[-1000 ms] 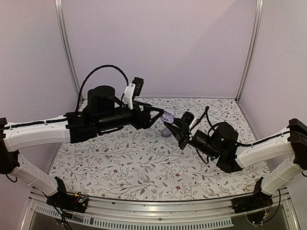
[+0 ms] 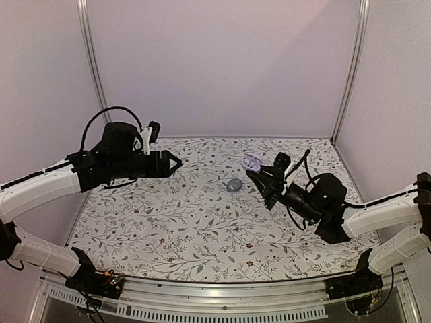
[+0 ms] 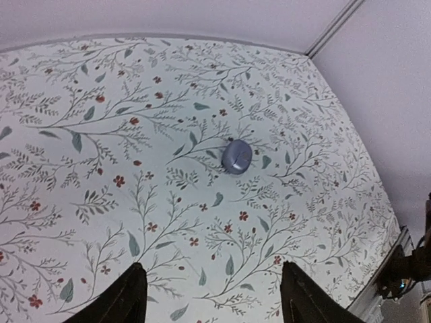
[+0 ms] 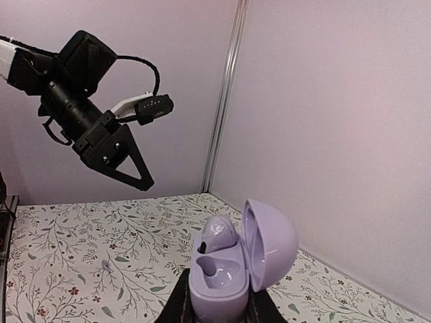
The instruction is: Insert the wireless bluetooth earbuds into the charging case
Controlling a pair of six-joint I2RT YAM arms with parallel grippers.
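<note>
The lilac charging case [image 4: 219, 289], lid up, is held upright in my right gripper [image 2: 259, 176]. In the right wrist view one earbud [image 4: 218, 232] sits in the rear well, and the front well is empty. A rounded grey-purple object [image 3: 236, 157] lies on the floral mat at centre, also seen in the top view. My left gripper [image 2: 172, 163] is raised over the mat's left part, apart from the case, with its fingers parted and nothing between them.
The floral mat [image 2: 168, 222] is otherwise clear. Pale walls [image 2: 222, 67] enclose the back and both sides, and a metal rail [image 2: 222, 286] runs along the front edge.
My left gripper has pulled away from the case toward the left. My right gripper, holding the case, has moved somewhat to the right.
</note>
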